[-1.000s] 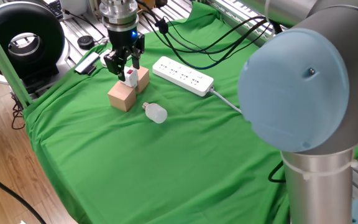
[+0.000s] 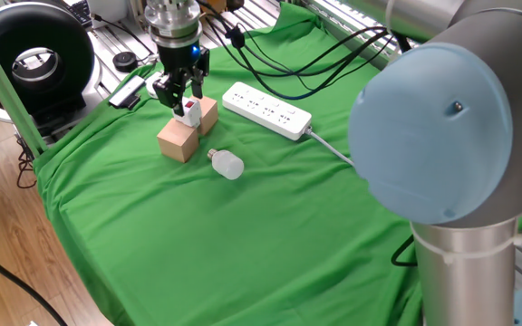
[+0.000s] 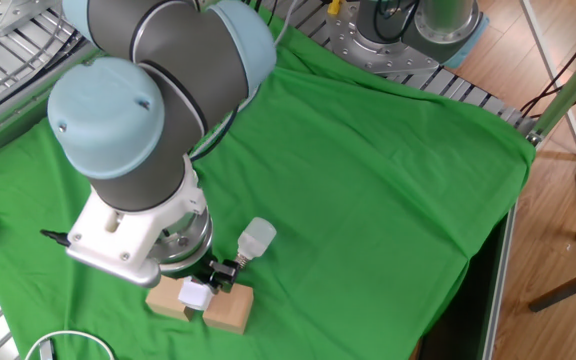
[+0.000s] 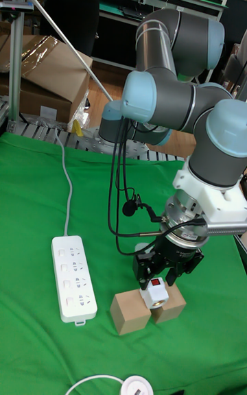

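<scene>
A small white lamp socket with a red switch (image 2: 189, 112) sits between two wooden blocks, the nearer block (image 2: 178, 140) and the farther block (image 2: 207, 115). Pointing down over it is my black gripper (image 2: 188, 102), its fingers apart at the socket's upper part. In exterior view 3 the socket (image 4: 155, 294) shows between the fingertips; whether they press on it I cannot tell. A frosted white bulb (image 2: 227, 164) with a metal screw base lies on its side on the green cloth, near the blocks. Exterior view 2 shows the arm partly covering the gripper and socket (image 3: 195, 294).
A white power strip (image 2: 266, 110) lies on the cloth beside the blocks, its cord running off. Black cables (image 2: 311, 80) hang from the arm. A round white object with a cord (image 4: 136, 386) lies at the cloth's edge. The wide cloth area (image 2: 234, 244) beyond the bulb is clear.
Hardly anything differs. The arm's large blue joint cover has shifted very slightly; the gripper, socket, blocks and bulb look the same.
</scene>
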